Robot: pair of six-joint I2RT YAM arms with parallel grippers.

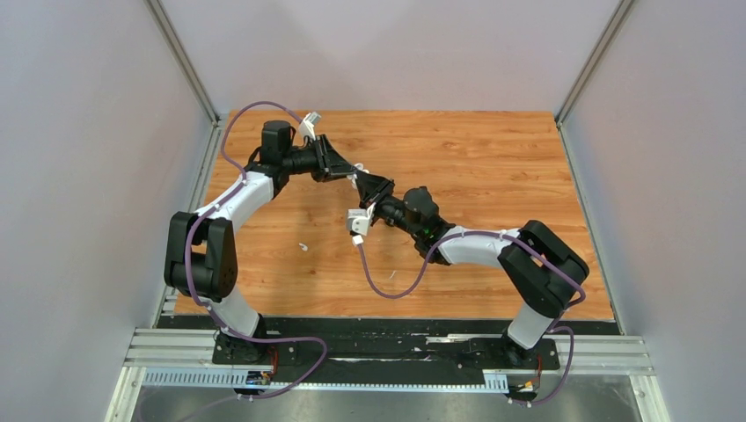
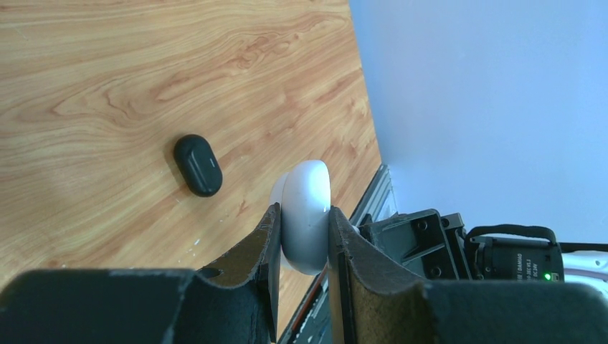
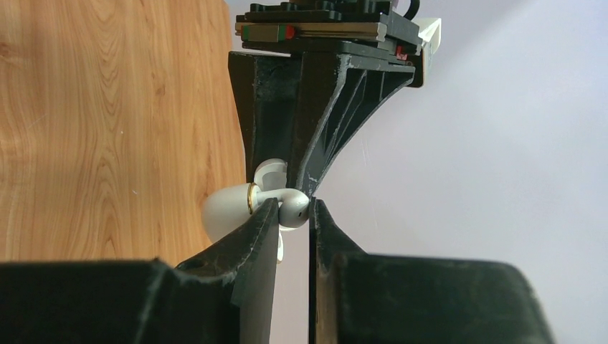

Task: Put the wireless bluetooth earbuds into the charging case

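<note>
My two grippers meet near the table's middle in the top view. In the left wrist view my left gripper is shut on the white charging case (image 2: 305, 208), seen end-on. In the right wrist view my right gripper is shut on a white earbud (image 3: 292, 208), held against the open case (image 3: 229, 208), whose gold hinge shows. The left gripper's black fingers stand behind the case there. Whether the earbud sits inside a slot cannot be told.
A black oblong object (image 2: 197, 165) lies on the wooden table (image 2: 93, 107). A small white piece (image 1: 303, 247) lies left of centre. The table's back and right parts are clear.
</note>
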